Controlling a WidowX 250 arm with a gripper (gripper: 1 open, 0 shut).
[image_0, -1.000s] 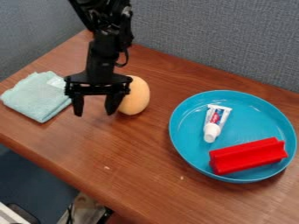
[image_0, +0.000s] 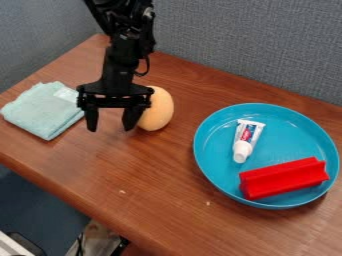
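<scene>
My black gripper (image_0: 110, 118) hangs open over the left part of the wooden table, its fingers spread and pointing down, with nothing seen between them. An orange-tan egg-shaped object (image_0: 158, 112) stands just behind its right finger, partly hidden by it. A folded pale blue cloth (image_0: 42, 112) lies to the left of the gripper.
A blue plate (image_0: 298, 136) on the right holds a white toothpaste tube (image_0: 246, 141) and a red block-like object (image_0: 281, 179). The table's middle front is bare (image_0: 147, 190). A grey padded wall runs along the back, and the table's edge drops away at front left.
</scene>
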